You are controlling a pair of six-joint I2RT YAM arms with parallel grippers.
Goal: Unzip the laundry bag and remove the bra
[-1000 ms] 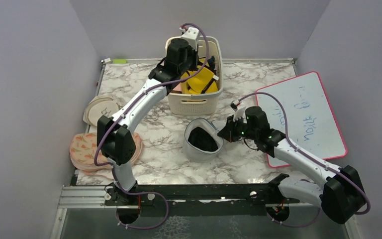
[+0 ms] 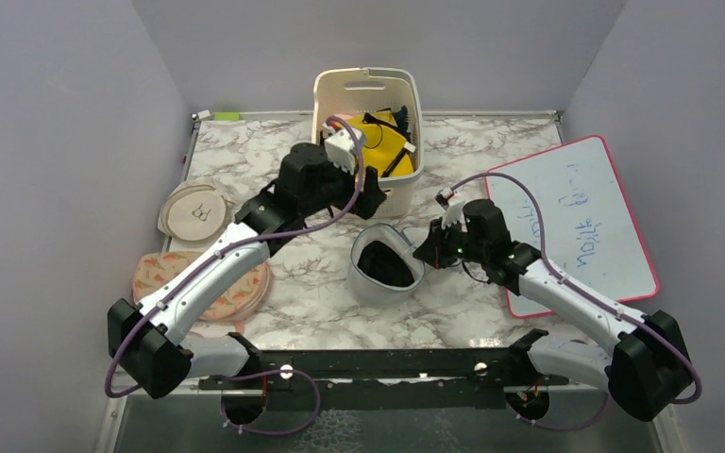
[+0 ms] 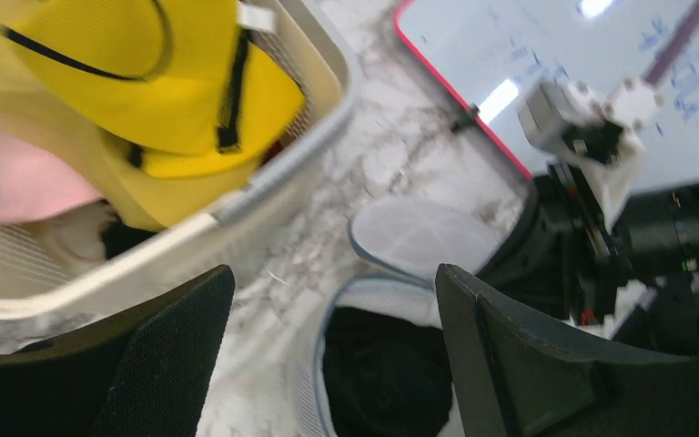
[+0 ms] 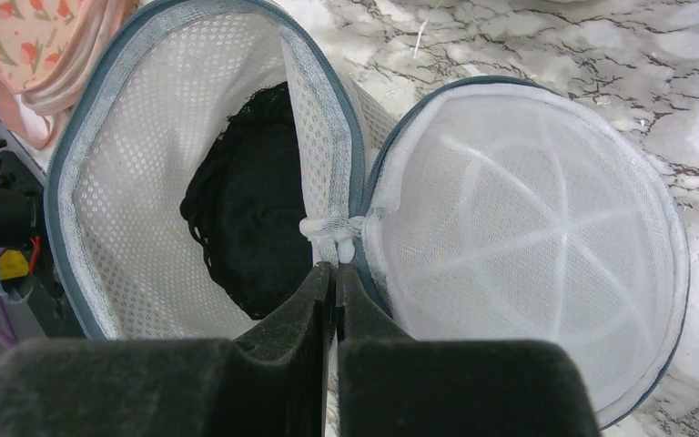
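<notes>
The white mesh laundry bag point(image 2: 371, 293) stands unzipped at the table's centre, its round lid point(image 4: 528, 237) folded out to the right and a black lacy item point(image 2: 384, 265) lying inside. My right gripper is shut at the bag's rim beside the lid hinge; whether rim fabric is between its tips is unclear. My left gripper is open above the bag, in front of the basket, with nothing visible between its fingers.
A cream basket point(image 2: 393, 196) with yellow and pink items stands behind the bag. Patterned cloth items point(image 2: 165, 278) and a beige item point(image 2: 191, 212) lie left. A whiteboard point(image 2: 576, 217) lies right.
My left arm has come from over the basket down and toward the front, above the bag's back side. The right arm and the bag look unchanged.
</notes>
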